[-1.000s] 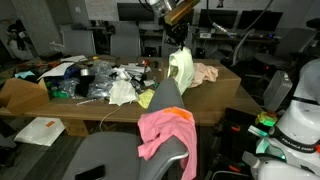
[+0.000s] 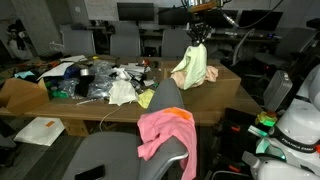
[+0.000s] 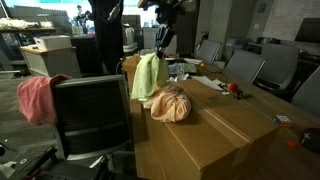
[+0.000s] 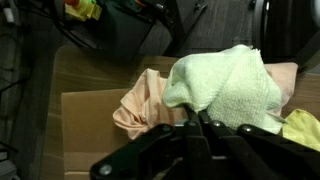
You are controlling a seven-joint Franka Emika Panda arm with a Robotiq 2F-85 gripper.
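A pale green cloth (image 2: 194,66) hangs from my gripper (image 2: 198,41), which is shut on its upper end. In the second exterior view the green cloth (image 3: 149,75) hangs above the table beside a peach cloth (image 3: 171,104) that lies crumpled on a cardboard box. From the wrist view, the green cloth (image 4: 228,84) spreads out below my gripper and covers part of the peach cloth (image 4: 143,104). The fingertips are dark and partly hidden by the cloth there. A pink-red cloth (image 2: 168,135) is draped over the back of a grey chair (image 2: 122,151).
A yellow cloth (image 4: 302,128) lies at the right edge of the wrist view. The table (image 3: 225,132) has bare wood at its near end. Tools and bags clutter the table's far part. Chairs stand close around, including a dark chair (image 3: 92,115) by the table edge.
My gripper has moved right and a bit lower, carrying the green cloth. That cloth now hangs in front of the peach cloth, which was in plainer sight before.
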